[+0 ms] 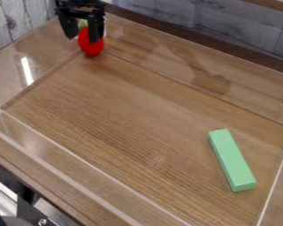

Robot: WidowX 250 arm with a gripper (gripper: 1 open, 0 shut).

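Note:
The dark gripper [82, 21] is at the top left of the wooden table, just over a red object [91, 46], with a small yellow-green item partly visible behind it. The gripper is small in the view, but its two fingers are visibly apart.
A flat mint-green bar [232, 160] lies at the lower right. The middle of the table [132, 124] is clear. A grey surface borders the table at the top right, and cables show at the lower left edge.

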